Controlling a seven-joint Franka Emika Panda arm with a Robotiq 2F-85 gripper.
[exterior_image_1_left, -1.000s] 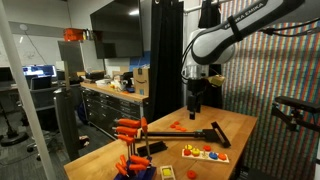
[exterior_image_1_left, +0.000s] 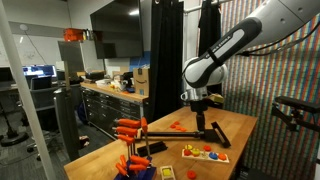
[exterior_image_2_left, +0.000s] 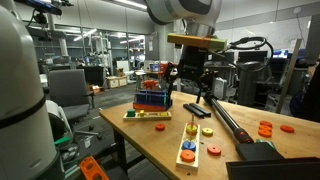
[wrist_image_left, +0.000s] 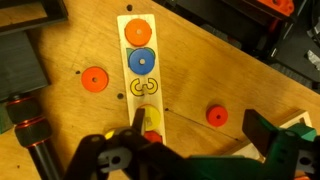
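Note:
My gripper stands open above the wooden table, its dark fingers spread wide at the bottom of the wrist view with nothing between them. Partly under the left finger runs a pale wooden board (wrist_image_left: 143, 100) bearing an orange disc (wrist_image_left: 138, 32), a blue disc (wrist_image_left: 144, 61), a yellow disc (wrist_image_left: 151, 117) and a red disc partly hidden by the gripper. On bare tabletop, between the fingers and a little ahead, lies a loose red disc (wrist_image_left: 217, 116). Another orange-red disc (wrist_image_left: 95, 79) rests left of the board. In exterior view 1 the gripper (exterior_image_1_left: 201, 99) hangs clear of the table.
A rack with orange-handled tools (exterior_image_1_left: 130, 135) stands at the table's near left in exterior view 1. Long black bars (exterior_image_2_left: 232, 125) lie across the tabletop. Several orange-red discs (exterior_image_2_left: 265, 128) lie beyond them. A black box (exterior_image_2_left: 258, 168) sits at the near edge.
In exterior view 1 the arm has come down, bringing the gripper closer to the tabletop. It looks open throughout. The board and discs appear unmoved.

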